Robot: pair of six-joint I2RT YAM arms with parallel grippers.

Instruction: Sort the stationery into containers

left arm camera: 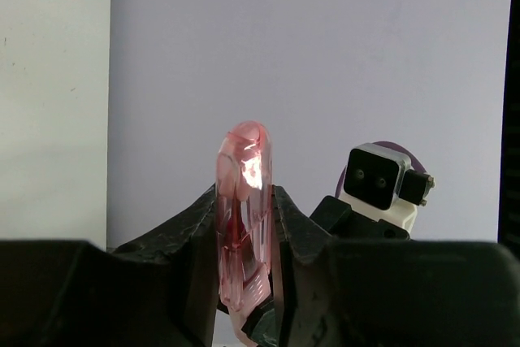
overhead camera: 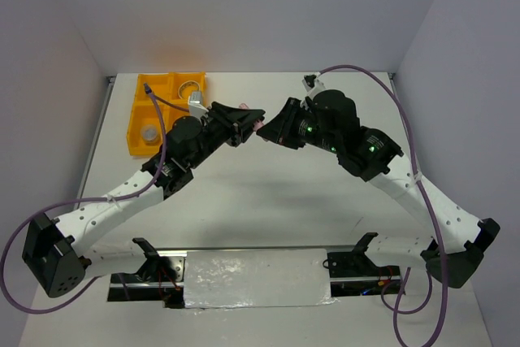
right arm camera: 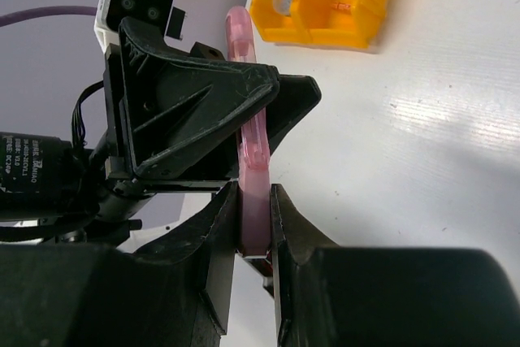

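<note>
One slim, pink, partly clear stationery item [overhead camera: 259, 125] is held in the air between both grippers, over the back middle of the table. My left gripper [overhead camera: 253, 117] is shut around its upper part. In the left wrist view the rounded clear end of the pink item [left arm camera: 245, 156] sticks up past the fingers. My right gripper is shut on the flatter lower part of the pink item [right arm camera: 253, 217]. The left gripper's black fingers [right arm camera: 207, 111] flank it just beyond. An orange divided tray [overhead camera: 137, 149] stands at the back left, partly covered by the left arm.
A yellow ring [overhead camera: 188, 87] and a clear round piece [overhead camera: 149, 133] lie in separate tray compartments. The white table [overhead camera: 268, 201] is bare in front of the grippers. Grey walls rise at the back and sides.
</note>
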